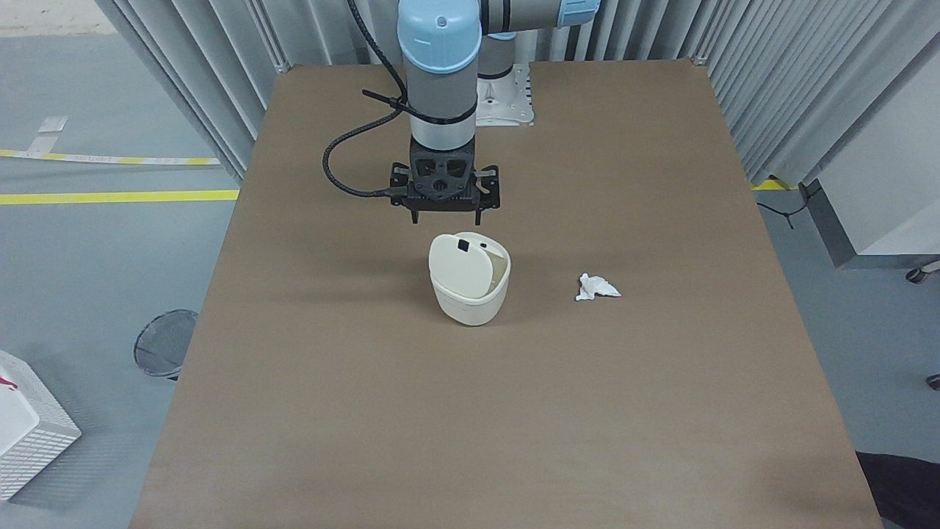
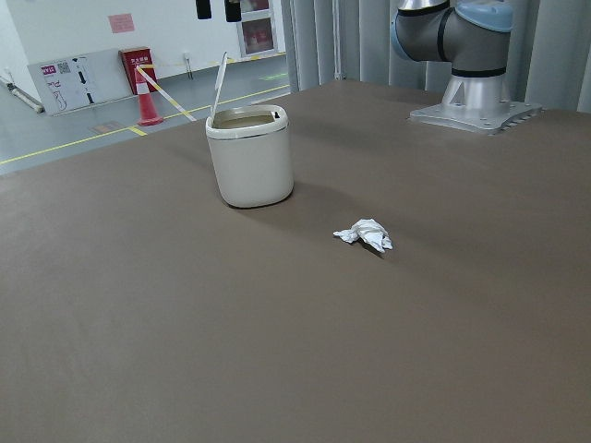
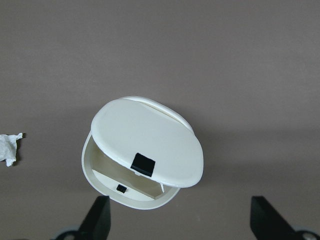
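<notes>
A small white bin (image 1: pixel 468 286) (image 2: pixel 251 166) (image 3: pixel 145 140) stands upright on the brown table (image 1: pixel 493 414) with its lid raised at a tilt, part of its inside visible. A crumpled white tissue (image 1: pixel 595 287) (image 2: pixel 365 234) (image 3: pixel 7 147) lies apart from it, to the right in the front view and at the left edge of the wrist view. My gripper (image 1: pixel 446 217) is open above and behind the bin, nothing between its two black fingers; in the left view only the fingertips show at the top edge.
The arm's base (image 1: pixel 504 97) (image 2: pixel 474 115) is at the back of the table. The rest of the tabletop is clear. Beyond its edges are the floor, curtains, a wire basket (image 1: pixel 166 344) and a white box (image 1: pixel 26 423) at the left.
</notes>
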